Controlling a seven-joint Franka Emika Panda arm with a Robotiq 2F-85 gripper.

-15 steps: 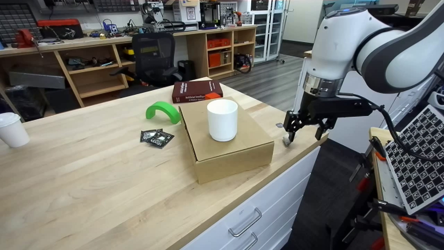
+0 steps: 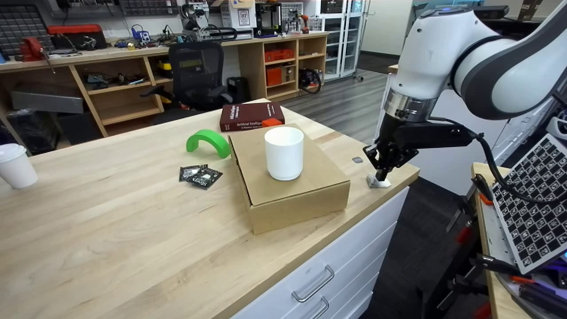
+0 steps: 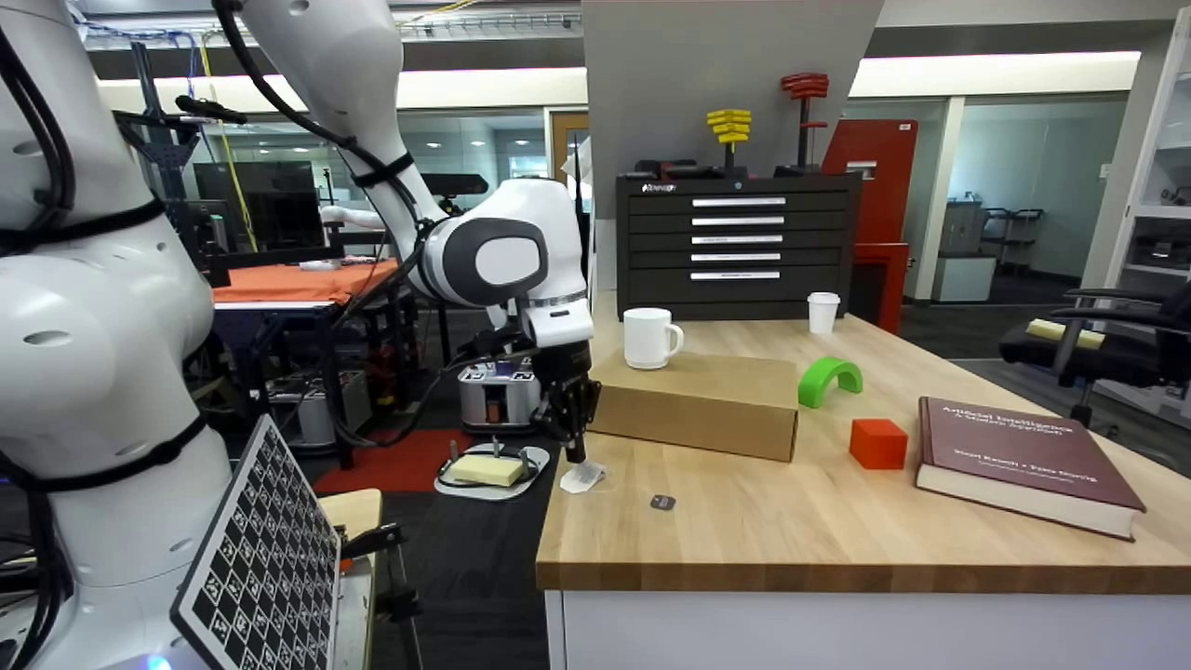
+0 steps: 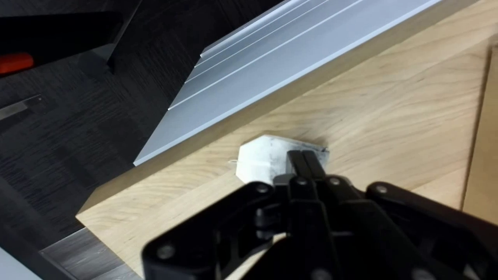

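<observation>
In the wrist view a small white, angular flat piece [image 4: 259, 158] lies on the wooden table close to its edge. My gripper is over the piece's right part, its two fingers pressed together with nothing visible between them. Part of the piece is hidden behind the fingertips. From the first exterior view, the gripper [image 2: 380, 176] reaches down onto the white piece [image 2: 378, 182], right of the cardboard box. The second exterior view shows the gripper [image 3: 575, 452] just above the same white piece [image 3: 582, 478]; whether they touch I cannot tell.
A cardboard box [image 2: 297, 204] with a white mug [image 2: 284, 154] on top stands near the gripper. A small grey tag [image 3: 663, 502], a red cube [image 3: 878, 443], a green arch [image 3: 828, 380] and a thick book [image 3: 1022, 458] lie farther off. The table's edge is close by.
The gripper's fingers were spread apart a second ago and are now together. More of the white piece shows beneath them, and it appears shifted slightly right in the first exterior view.
</observation>
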